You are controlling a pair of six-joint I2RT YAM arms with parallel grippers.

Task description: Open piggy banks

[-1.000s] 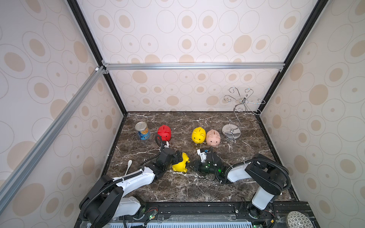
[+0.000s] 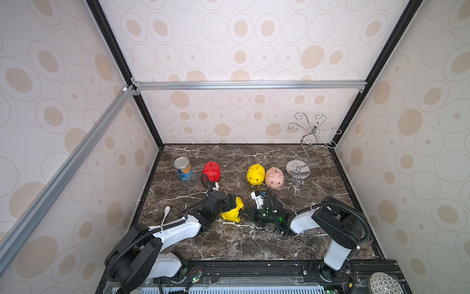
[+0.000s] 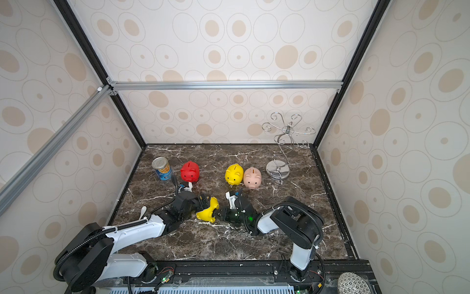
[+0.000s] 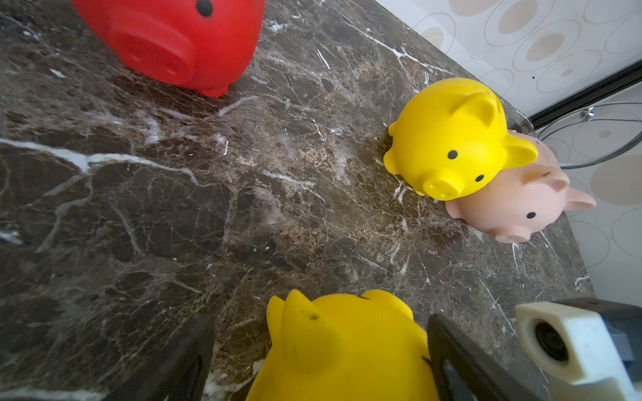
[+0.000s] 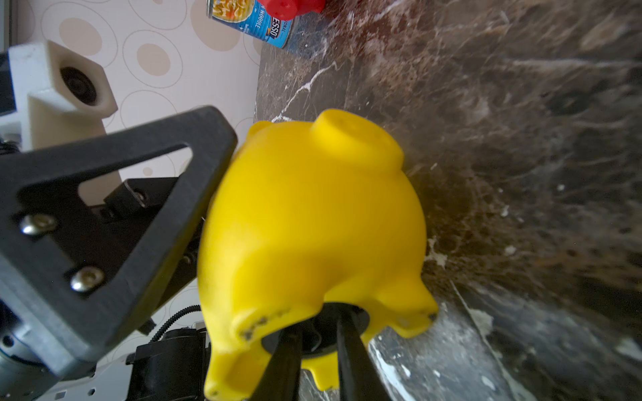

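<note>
A yellow piggy bank (image 2: 232, 210) lies tipped on the marble table between the grippers. In the left wrist view the fingers of my left gripper stand apart on either side of it. In the right wrist view its underside faces my right gripper, whose part-open fingertips reach to the dark round plug (image 5: 351, 317) in the belly; whether they touch it is unclear. Behind stand a red piggy bank (image 2: 211, 171), a second yellow one (image 2: 255, 174) and a pink one (image 2: 274, 178).
A tin can (image 2: 183, 169) stands back left, and a white spoon (image 2: 166, 212) lies at the left. A chrome stand (image 2: 297, 171) rises back right, beside the pink bank. The table's front middle is mostly clear.
My right gripper has moved slightly left, closer to the tipped yellow bank's underside. The other banks have not moved.
</note>
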